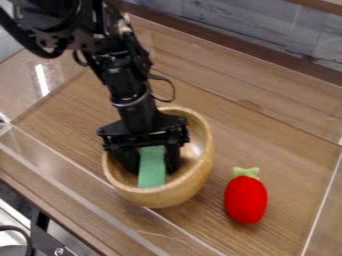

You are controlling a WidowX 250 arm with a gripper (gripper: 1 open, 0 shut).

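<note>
My black gripper (150, 145) reaches down into a pale wooden bowl (194, 175), its fingers open around a green block (152, 172) that lies inside the bowl. The block's upper part is partly hidden by the gripper; whether the fingers touch it cannot be told.
A red plush toy with a green top (246, 201), like a strawberry or tomato, lies right of the bowl on the wooden table (254, 110). The table's back and right are clear. A dark gap with a cable is at the lower left.
</note>
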